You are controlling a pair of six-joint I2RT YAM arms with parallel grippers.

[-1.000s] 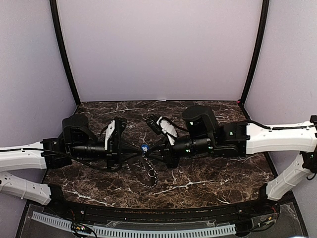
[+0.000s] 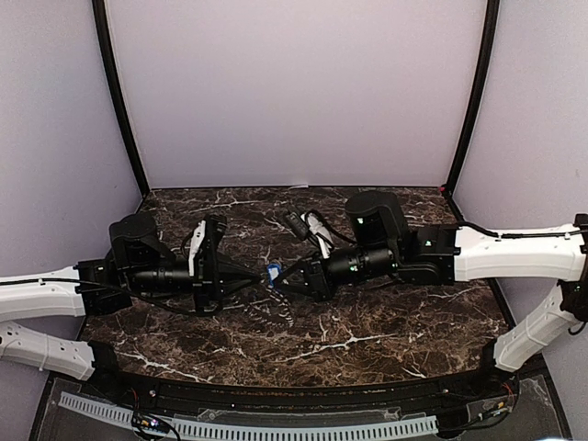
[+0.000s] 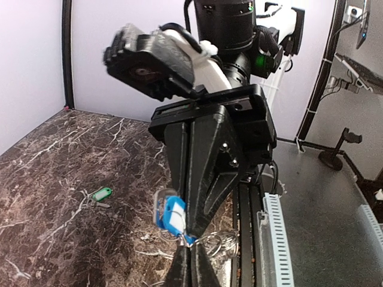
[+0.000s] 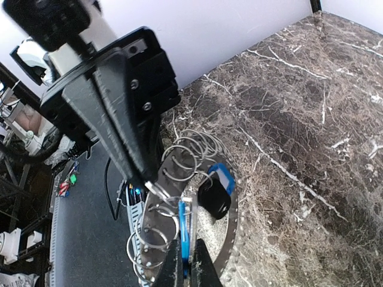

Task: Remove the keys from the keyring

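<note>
Between my two grippers hangs a keyring, a loop-shaped grey band point(image 4: 230, 239) carrying several wire rings point(image 3: 222, 241). My right gripper is shut on a thin blue key tag point(image 4: 184, 224), seen edge-on. In the left wrist view a blue tag point(image 3: 175, 216) shows beside the right fingers. My left gripper is shut close by; in the right wrist view a silvery sliver lies at its fingertips point(image 4: 143, 176), touching the rings. Whether it is pinched I cannot tell. A black key head point(image 4: 213, 198) with another blue tag point(image 4: 222, 177) hangs from the rings.
A green tag point(image 3: 102, 193) with metal pieces lies on the brown marbled table point(image 3: 48, 179). White walls point(image 2: 303, 92) enclose the table's back and sides. Most of the tabletop around the grippers is clear.
My left gripper has drawn slightly left from the right one, and the gap between their tips has widened. The right gripper has shifted a little; the hanging keyring looks shorter and higher.
</note>
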